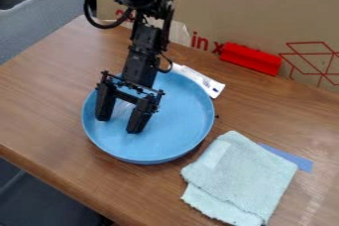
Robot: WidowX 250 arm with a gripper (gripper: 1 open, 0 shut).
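My black gripper [121, 111] is low over the blue round plate [172, 142], its two fingers apart, reaching down into the left part of the plate. A pale patch shows between and behind the fingers; whether it is a separate object I cannot tell.
A folded pale cloth [239, 180] lies at the right front, with a blue strip beside it. A red object [251, 58] sits at the back near a cardboard wall, and a white item [200, 79] lies behind the plate. The table's left part is clear.
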